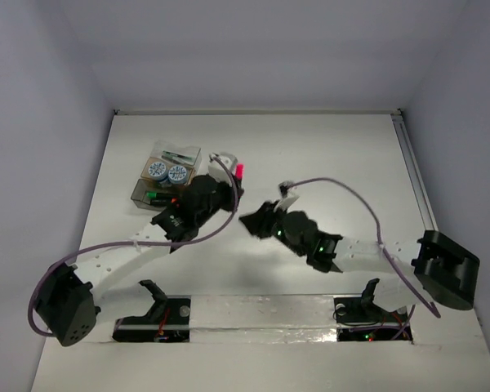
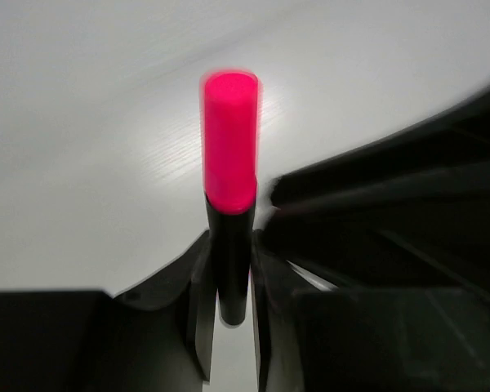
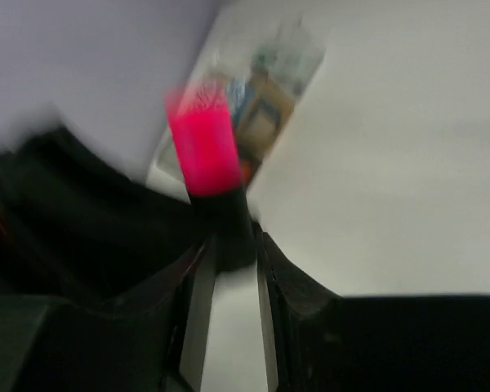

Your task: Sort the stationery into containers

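A marker with a bright pink cap [image 1: 239,171] and black barrel [image 2: 230,269] is gripped by its barrel in my left gripper; the cap points up and away from the fingers. In the top view the left gripper [image 1: 235,191] is above the table, right of the container. My right gripper [image 1: 247,222] stands lower right of it, apart from the marker. In the right wrist view the right gripper has a narrow gap between its fingers, nothing held there; the pink cap [image 3: 202,147] shows beyond it, blurred.
The divided container [image 1: 138,193] at left holds a slim item [image 1: 178,157] at the back, two round blue-white pieces [image 1: 177,174] in the middle and a green-capped marker [image 1: 151,195] in front. The table's centre and right are clear except for the arms.
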